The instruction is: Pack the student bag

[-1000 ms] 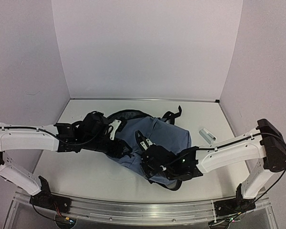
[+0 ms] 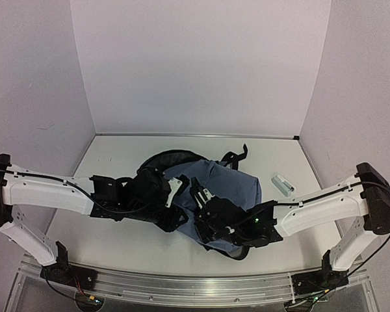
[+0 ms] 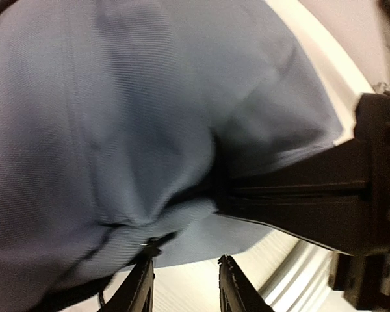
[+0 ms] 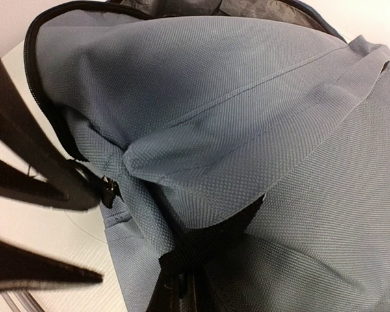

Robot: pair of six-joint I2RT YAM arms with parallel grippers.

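Note:
The blue-grey student bag [image 2: 237, 185] lies on the table beneath both arms, its black-edged top flap [image 4: 201, 45] toward the back left. At the bag's front-left side, my left gripper stands open, its fingers well apart. A small zipper pull [image 3: 152, 247] is close by its left fingertip, and I see nothing held between the fingers. My right gripper is shut on a dark edge of the bag [image 4: 211, 244] by a fold in the fabric. Part of the bag's front is hidden under the arms.
A small white-and-grey object [image 2: 283, 184] lies on the table right of the bag. A black strap [image 2: 235, 156] sticks up behind the bag. Bare table [image 2: 104, 240] is free at the front left. The two grippers are close together.
My left gripper has moved right along the bag and slightly toward the front. The right arm has shifted only a little to the right; the bag's main body stays in place.

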